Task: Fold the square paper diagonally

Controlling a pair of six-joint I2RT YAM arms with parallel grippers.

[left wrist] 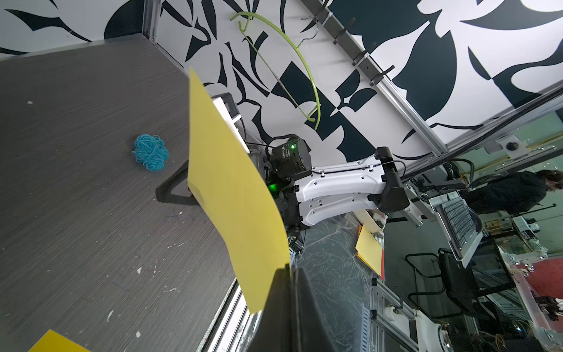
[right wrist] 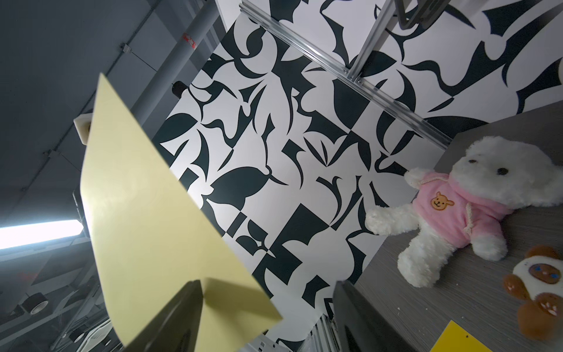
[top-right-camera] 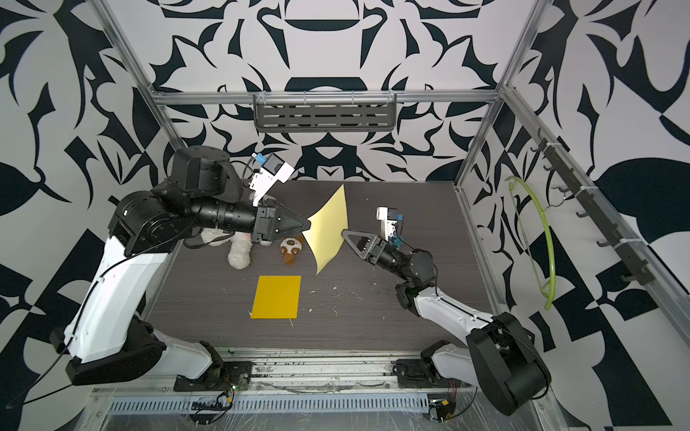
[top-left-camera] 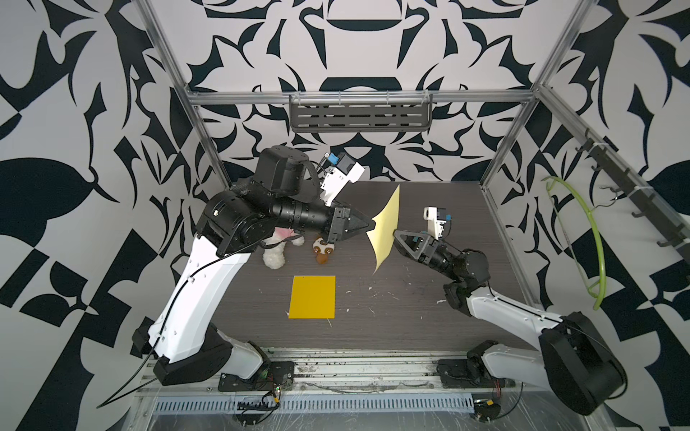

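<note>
A pale yellow square paper (top-left-camera: 382, 226) hangs upright in the air between the two grippers. My left gripper (top-left-camera: 369, 225) is shut on the paper's left side; in the left wrist view the sheet (left wrist: 228, 193) rises from the tips, slightly curved. My right gripper (top-right-camera: 346, 233) is at the paper's right side; in the right wrist view its fingers stand apart, with the paper (right wrist: 146, 223) reaching over the left finger. Whether the paper is between them is unclear.
A deeper yellow square (top-left-camera: 312, 296) lies flat at the front left of the table. A white bear in pink (right wrist: 451, 211) and a brown plush toy (top-left-camera: 322, 250) sit behind it. Blue yarn lies on the right. The front middle is clear.
</note>
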